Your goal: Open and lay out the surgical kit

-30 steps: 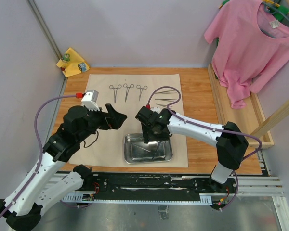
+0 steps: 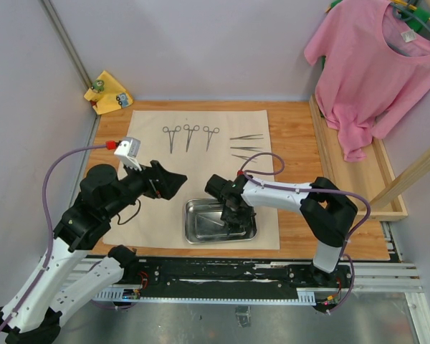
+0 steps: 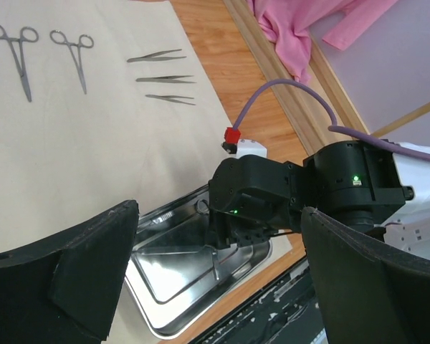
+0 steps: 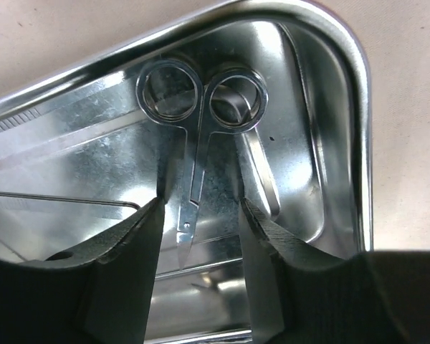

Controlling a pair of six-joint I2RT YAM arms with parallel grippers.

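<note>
A steel tray [image 2: 201, 233] lies on the paper sheet. My right gripper is down in it, fingers apart on either side of a pair of scissors [image 4: 190, 179], whose ring handles face the tray's corner; contact is unclear. Other thin instruments lie beneath and beside them. Three ring-handled clamps [image 2: 190, 132] lie in a row on the sheet [image 2: 158, 222], with several tweezers [image 2: 246, 137] to their right. My left gripper [image 2: 168, 183] hangs open over the sheet, left of and above the tray, nothing between its fingers.
A wooden frame [image 2: 380, 208] with a hanging pink shirt [image 2: 365, 72] stands at the right. A yellow cloth [image 2: 109, 93] sits at the back left. The sheet's middle and left are clear.
My right gripper has moved right and down toward the front of the tray. My left arm shifted slightly.
</note>
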